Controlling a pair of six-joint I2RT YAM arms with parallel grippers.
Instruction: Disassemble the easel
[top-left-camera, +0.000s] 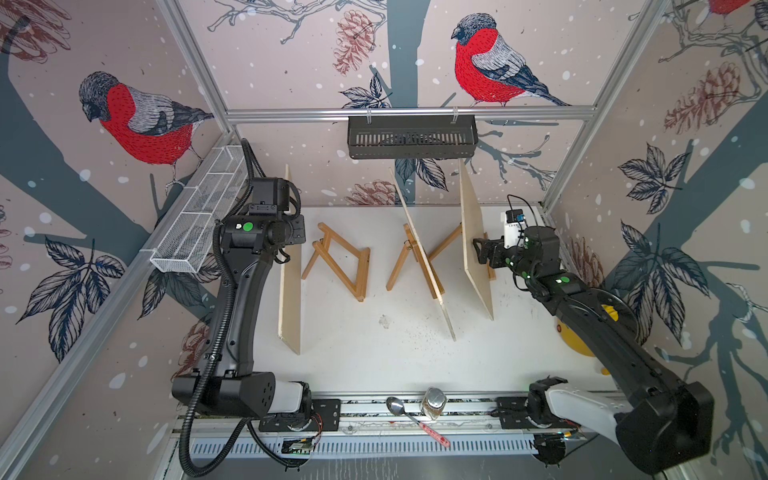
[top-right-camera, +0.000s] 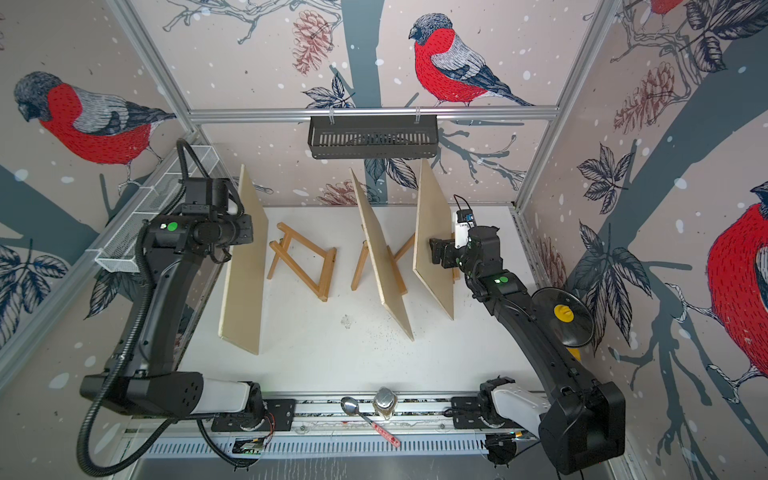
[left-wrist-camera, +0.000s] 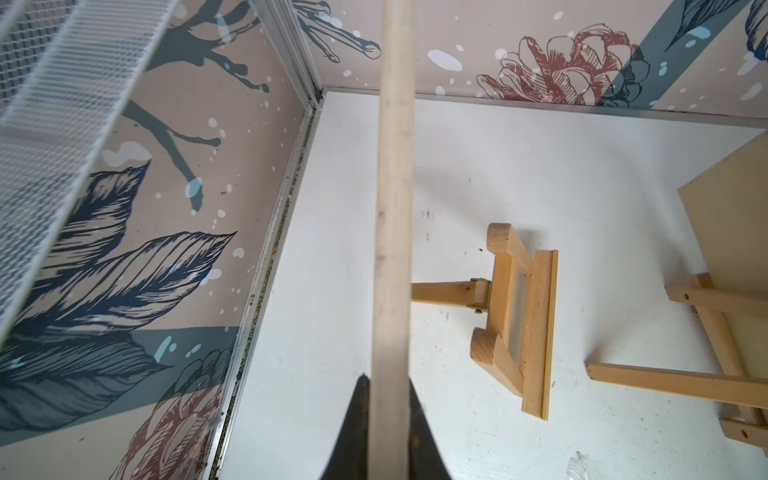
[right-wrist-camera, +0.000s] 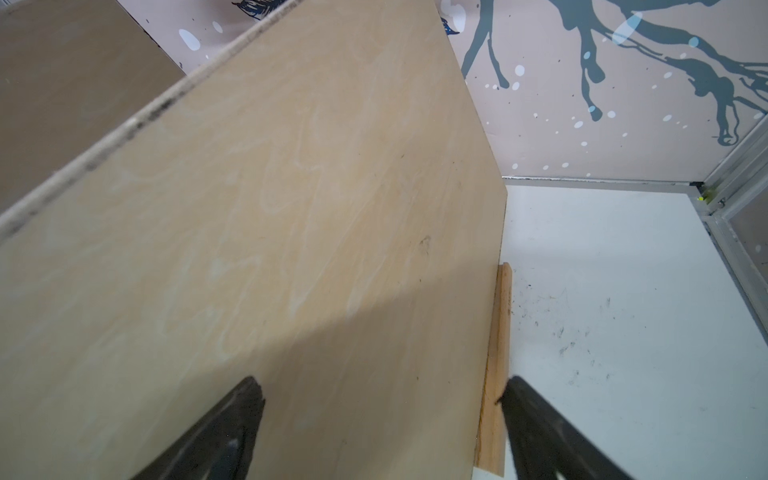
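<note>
A plywood board (top-left-camera: 290, 320) stands on edge at the left, with my left gripper shut on it. In the left wrist view that board shows edge-on. Beside it on the table is a bare small wooden easel (top-left-camera: 362, 276). The middle board (top-right-camera: 382, 264) leans on an easel, whose wooden legs (top-left-camera: 397, 266) show behind it. Farther right stands another board (top-right-camera: 433, 240). My right gripper is open close to that board's right face, not closed on it. Of the easel there, only a wooden ledge (right-wrist-camera: 496, 384) shows clearly.
A white wire shelf (top-left-camera: 200, 212) hangs along the left wall. High on the back wall is a dark basket (top-left-camera: 412, 137). A spoon (top-left-camera: 416, 420) and a jar (top-left-camera: 433, 402) lie at the front rail. The front middle of the table is clear.
</note>
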